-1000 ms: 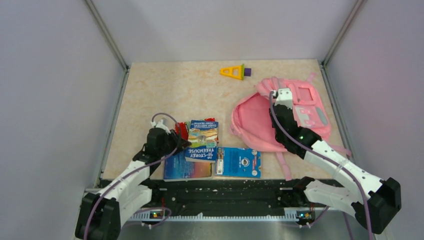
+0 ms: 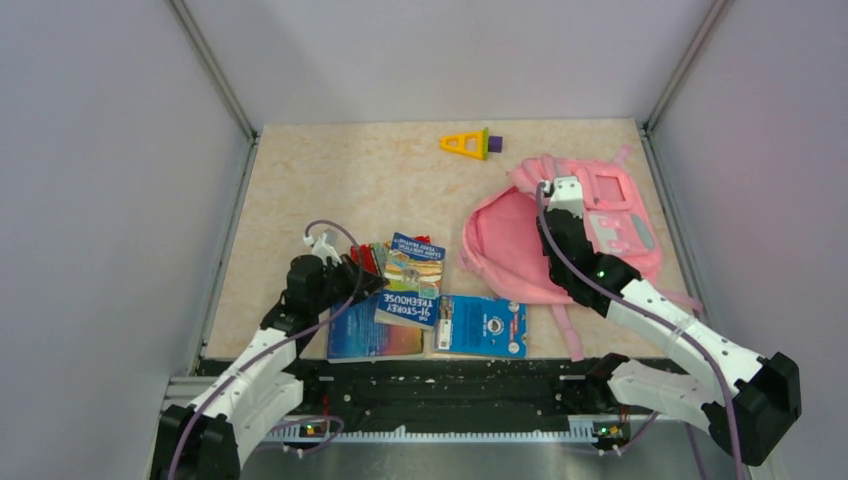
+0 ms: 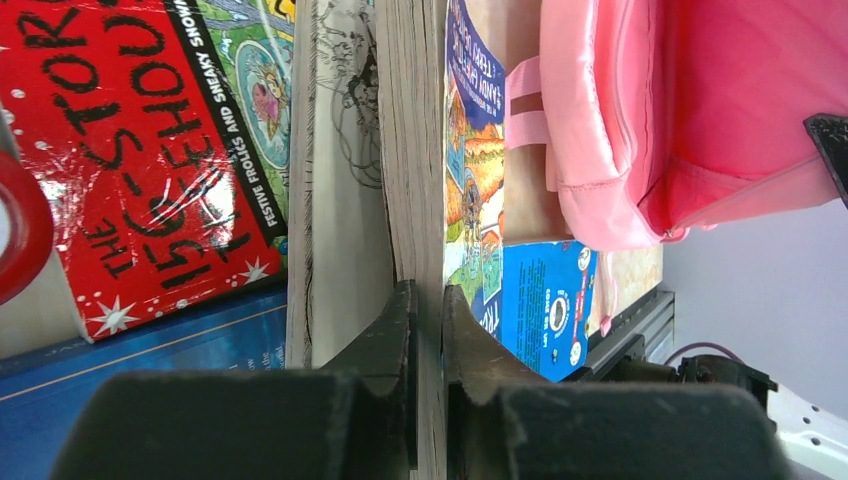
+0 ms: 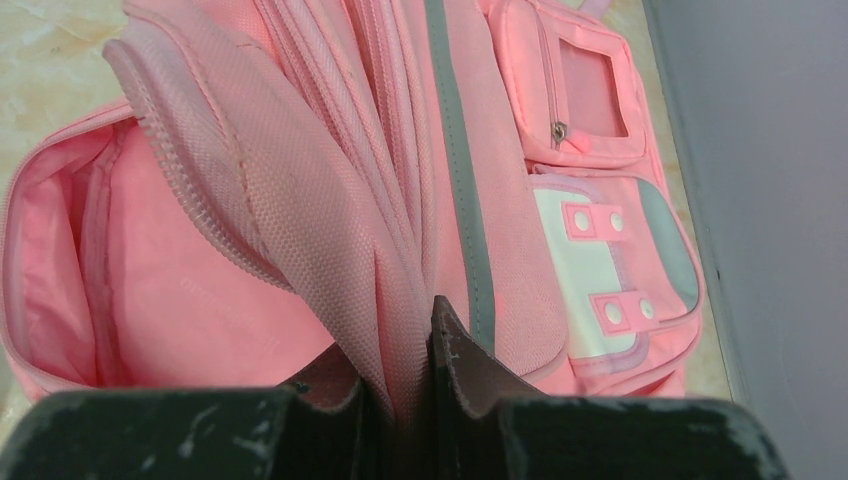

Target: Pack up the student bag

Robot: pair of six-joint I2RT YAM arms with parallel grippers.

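Note:
My left gripper (image 2: pixel 378 282) is at the left edge of the 91-storey Treehouse book (image 2: pixel 410 270); in the left wrist view its fingers close around that book's thick page edge (image 3: pixel 415 160). A red 156-storey book (image 3: pixel 150 170) lies beside it, partly covered in the top view. A blue book (image 2: pixel 480 326) lies to the right, and a blue-orange one (image 2: pixel 360 335) underneath at left. My right gripper is shut on the raised fabric flap of the open pink backpack (image 2: pixel 505 250).
A yellow triangular toy (image 2: pixel 465 143) with a purple end lies at the back middle. The back left of the table is clear. Walls stand on both sides.
My left gripper has moved slightly right, and the Treehouse book has shifted right and tilted slightly with it. The right arm and backpack are unchanged.

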